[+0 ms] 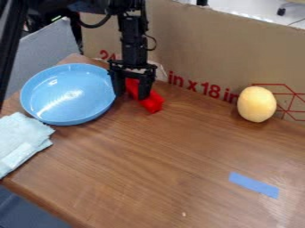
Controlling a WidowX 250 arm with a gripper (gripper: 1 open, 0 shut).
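Observation:
My black gripper [134, 78] hangs just right of the blue plate [67, 94], its fingers down around a red block [152, 101]. The block lies tilted on the wooden table, its top partly hidden by the gripper. I cannot tell whether the fingers are closed on it. The plate is empty.
A folded light cloth [18, 143] lies at the front left. A pale yellow round object [256, 104] stands at the back right before a cardboard panel [215, 44]. A blue tape strip [254, 185] is at the right front. The table's middle is clear.

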